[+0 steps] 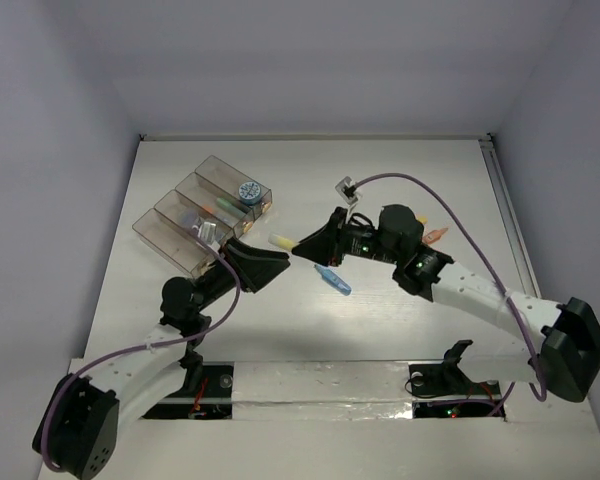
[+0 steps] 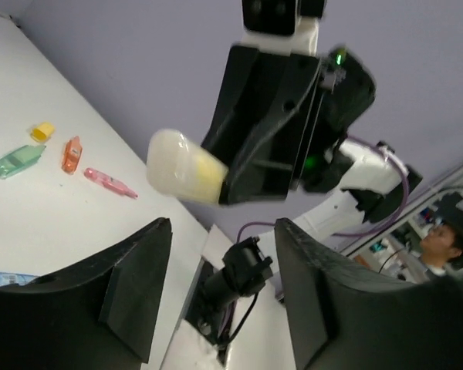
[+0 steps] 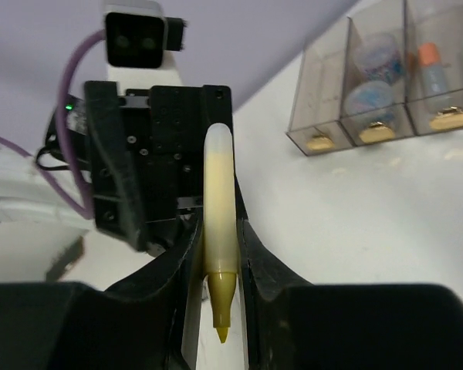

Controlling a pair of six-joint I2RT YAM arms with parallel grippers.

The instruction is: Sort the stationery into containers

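Note:
My right gripper is shut on a yellow marker (image 3: pixel 219 200), pale at its upper end; in the top view it (image 1: pixel 305 249) points leftward toward my left gripper. The left gripper (image 1: pixel 278 272) is open, its fingers apart and empty, just short of the marker (image 2: pixel 184 166). A four-compartment clear organizer (image 1: pixel 150 234) stands at back left, holding round items (image 3: pixel 368 104), a blue tape roll (image 1: pixel 249 192) and slim pens (image 3: pixel 433 73). On the table lie a blue item (image 1: pixel 334 280), a green one (image 2: pixel 15 160), an orange one (image 2: pixel 72 154), a pink one (image 2: pixel 110 183) and a yellow piece (image 2: pixel 42 132).
Bare table (image 1: pixel 310 175) lies behind the grippers and in front of them near the middle. Walls enclose the back and sides. The right arm covers part of the loose stationery in the top view.

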